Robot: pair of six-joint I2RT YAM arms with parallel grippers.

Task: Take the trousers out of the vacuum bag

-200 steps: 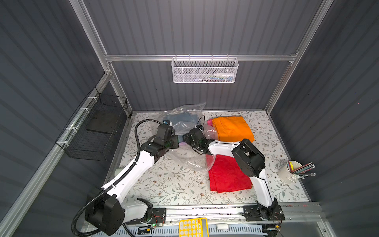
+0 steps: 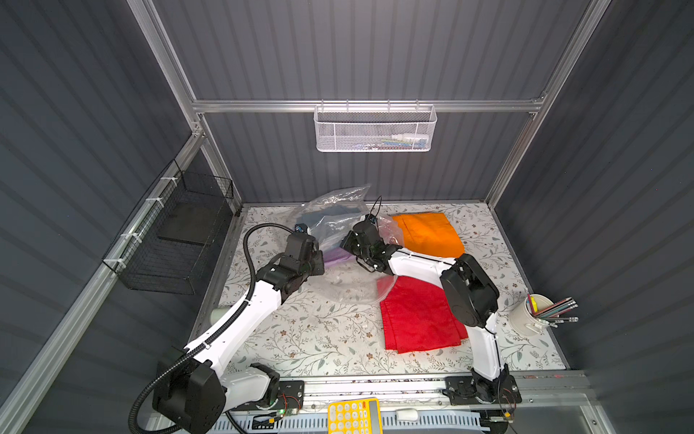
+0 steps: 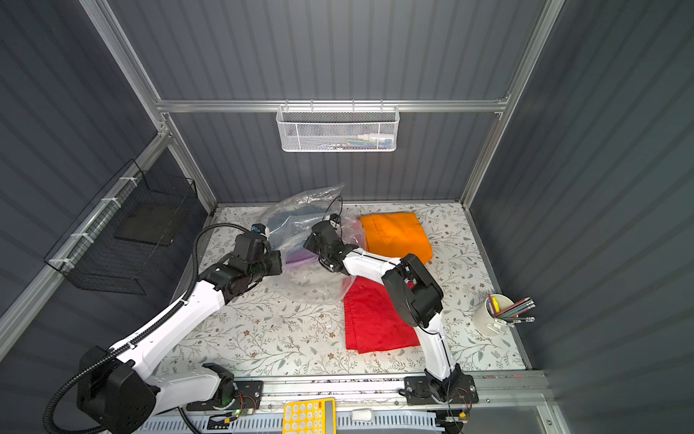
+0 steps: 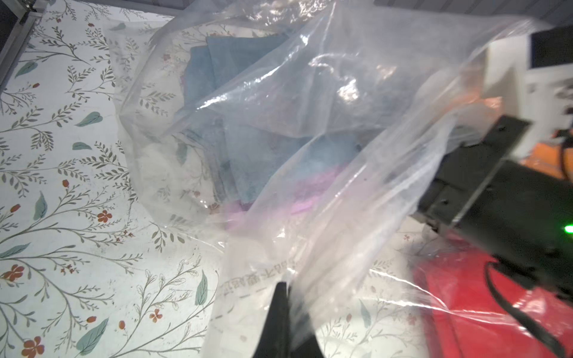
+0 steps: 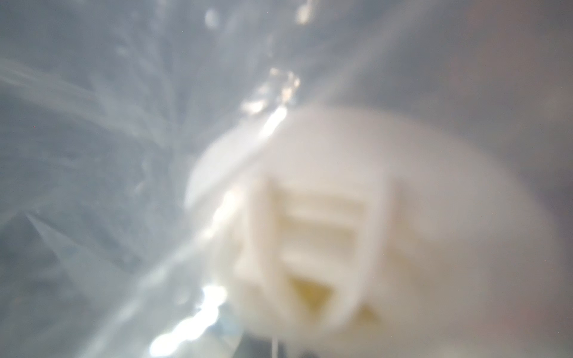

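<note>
The clear vacuum bag (image 2: 339, 289) lies at the back middle, with folded blue trousers (image 4: 244, 149) inside and something purple beneath them. My left gripper is shut at the bag's raised film, which bunches at its fingertips. My right gripper (image 2: 350, 242) is at the bag's right part, over the trousers. The right wrist view is blurred by film and a white valve (image 5: 370, 137), and its fingertips are hidden.
An orange folded cloth (image 2: 426, 231) lies at the back right, a red one (image 2: 419, 322) at the front right. A pen cup (image 2: 526, 322) stands at the right edge. The front left of the table is clear.
My right gripper has moved up and slightly toward the back. The bag film has shifted with it. The left gripper is nearly still.
</note>
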